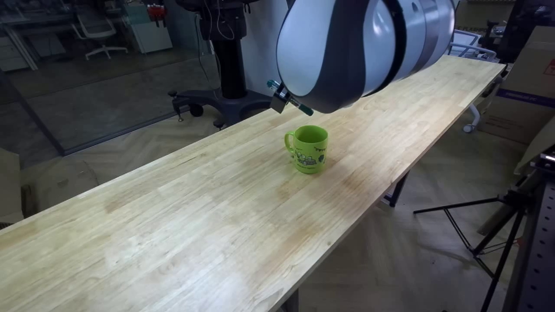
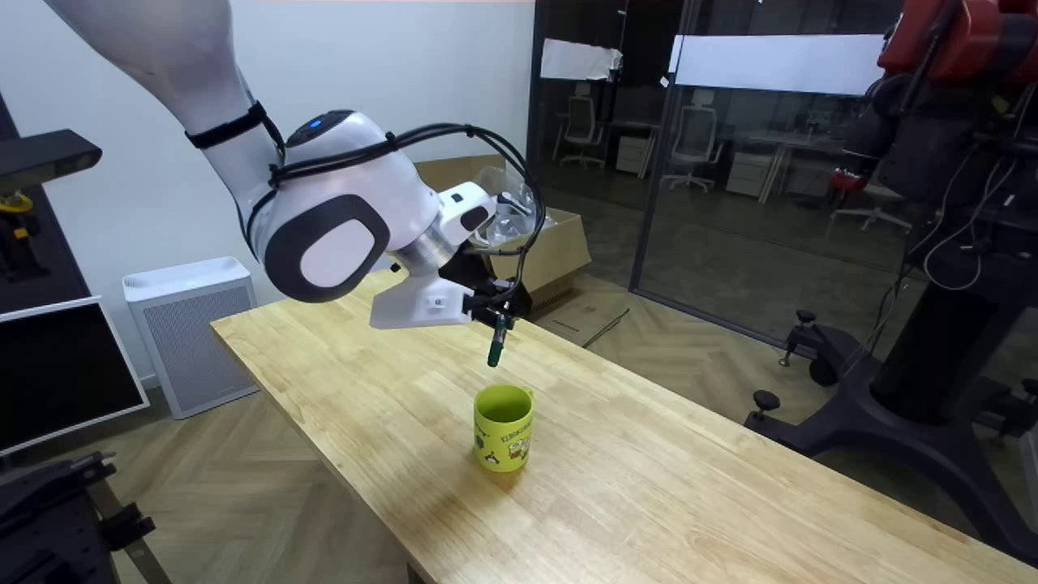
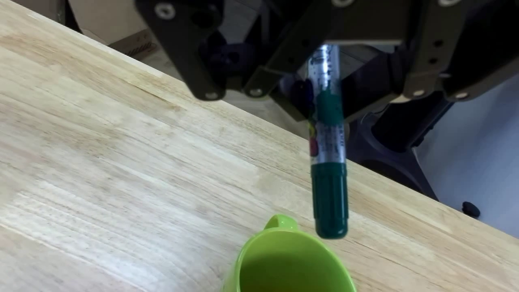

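A marker with a green cap [image 3: 331,199] is gripped partway along its barrel by my gripper, which is shut on it. In exterior view 1 the marker [image 1: 302,107] slants, cap end down and toward the right, above the table. The light green mug [image 1: 310,151] stands upright on the wood, its handle toward the left in that view. Exterior view 2 has the marker's dark green cap [image 2: 496,352] above the mug [image 2: 503,428], with a gap between them. From the wrist, the mug's rim [image 3: 292,233] shows at the bottom, partly cut off.
The wooden table [image 1: 171,223] is bare around the mug. A cardboard box [image 2: 555,248] with plastic-wrapped contents sits beyond the far table edge. A dark wheeled stand [image 1: 229,99] is on the floor behind the table.
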